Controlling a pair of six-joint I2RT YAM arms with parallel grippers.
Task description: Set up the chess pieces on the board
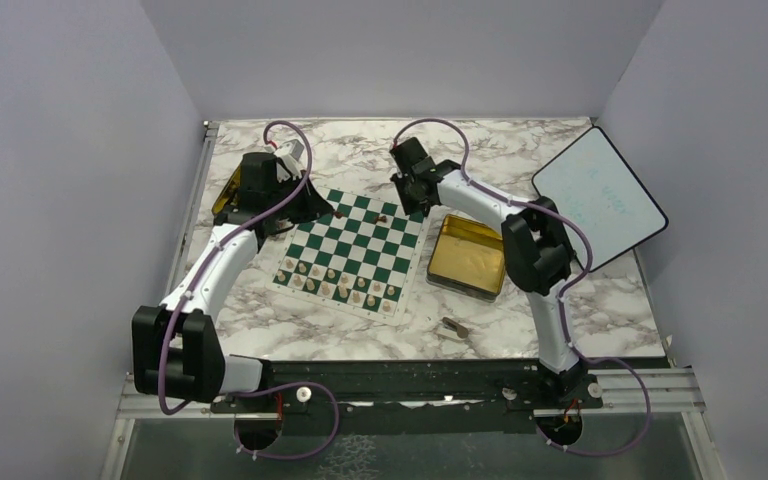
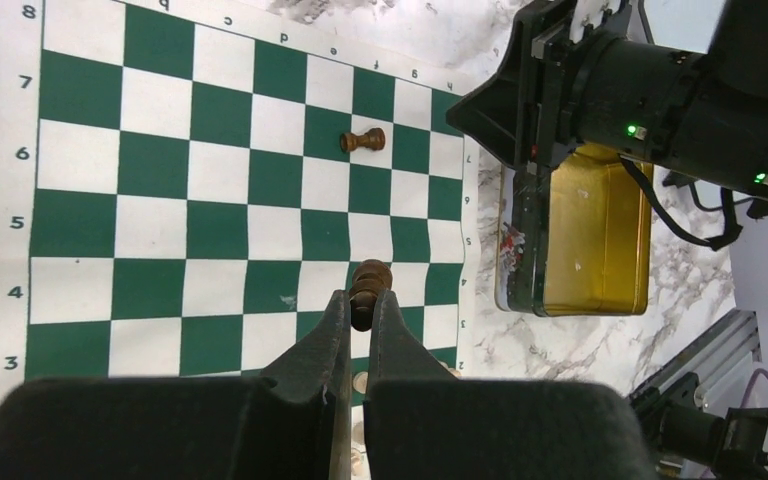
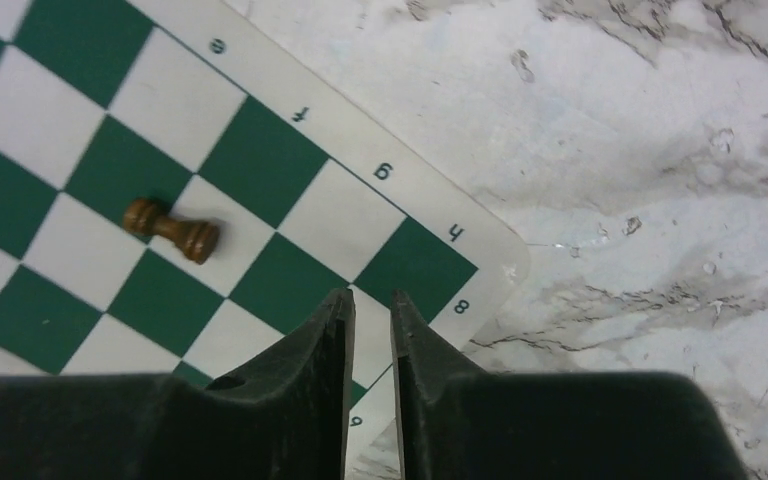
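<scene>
My left gripper is shut on a dark brown chess piece [image 2: 371, 272], held over the board [image 1: 360, 262]. Lying on its side, a brown rook-shaped piece [image 3: 172, 229] straddles the f7 and e7 squares; the top view shows this fallen piece [image 1: 380, 218] between the two arms. Close to the h8 corner, my right gripper stands slightly open, with a narrow gap and nothing between its fingers. Light pieces [image 1: 343, 291] fill the rows at the board's near side.
Right of the board is a golden tin [image 1: 468, 258], apparently empty. Another tin [image 1: 225, 195] is partly hidden behind the left arm. A whiteboard [image 1: 602, 200] lies far right, and a small dark object [image 1: 455, 327] near the front edge. Marble behind the board is clear.
</scene>
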